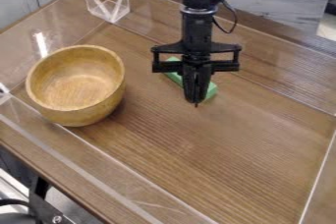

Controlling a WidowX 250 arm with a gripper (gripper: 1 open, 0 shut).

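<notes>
My black gripper (pixel 196 92) points down at the middle of the table, over a green object (pixel 209 88). Its fingertips appear together, with nothing visible between them. The gripper body covers much of the green object, so its shape and whether the fingers touch it cannot be told.
A large tan bowl (pixel 75 54) stands at the left. A clear angular holder (pixel 109 2) is at the back left. The wooden table (pixel 223 169) is bare at the front and right, and black cables lie at the lower left edge.
</notes>
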